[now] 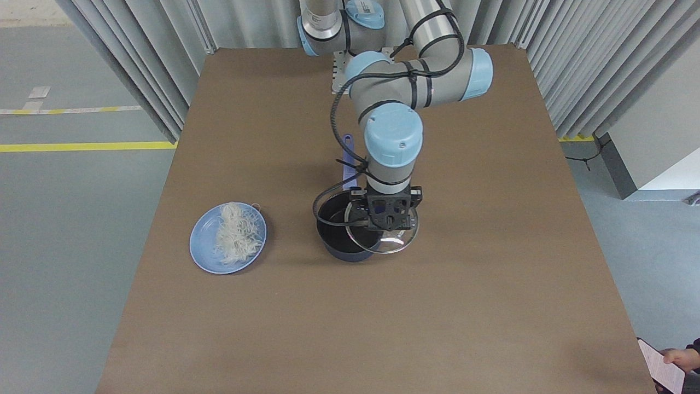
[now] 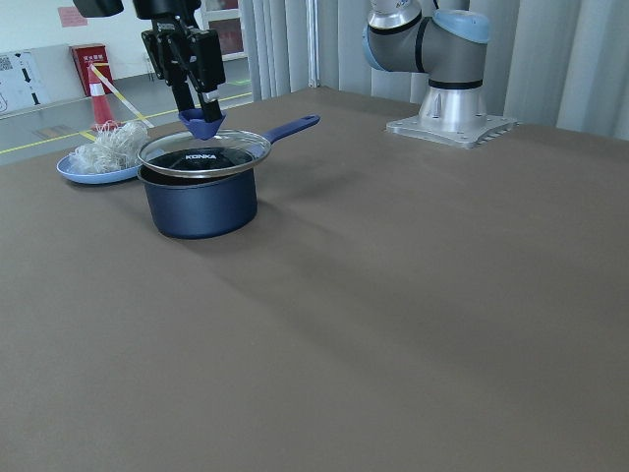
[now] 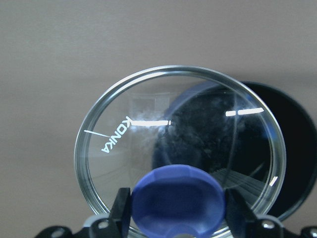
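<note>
My gripper is shut on the blue knob of a glass lid, held raised and shifted sideways over a dark blue saucepan, whose dark inside shows beside the lid in the wrist view. The pan's blue handle points toward the back in the front view. A light blue plate with a pile of white noodles stands left of the pan in the front view.
The brown table is clear to the right and in front. The base of my arm stands at the back edge. A person's hand with a clipboard is at the bottom right, beyond the table edge.
</note>
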